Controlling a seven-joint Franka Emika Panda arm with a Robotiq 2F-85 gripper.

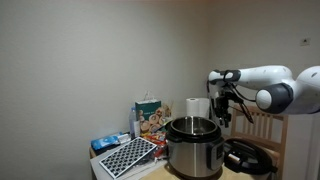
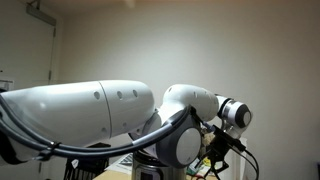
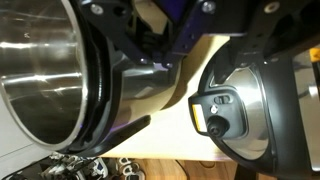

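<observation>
A silver and black electric cooker pot (image 1: 195, 150) stands uncovered on the table. In the wrist view its bare steel inner pot (image 3: 40, 75) fills the left side. Its black lid (image 1: 252, 157) lies to the right of the pot; the wrist view shows the lid (image 3: 232, 115) with a valve knob on top. My gripper (image 1: 222, 112) hangs above and between pot and lid, pointing down, apart from the lid. Dark finger parts cross the top of the wrist view. Nothing shows clearly between them, and I cannot tell how the fingers stand.
A perforated tray (image 1: 127, 157), a blue box (image 1: 105, 143) and a printed bag (image 1: 148, 113) stand left of the pot. A white paper roll (image 1: 197, 107) is behind it. On the right, a wooden chair (image 1: 265, 125) stands behind the lid.
</observation>
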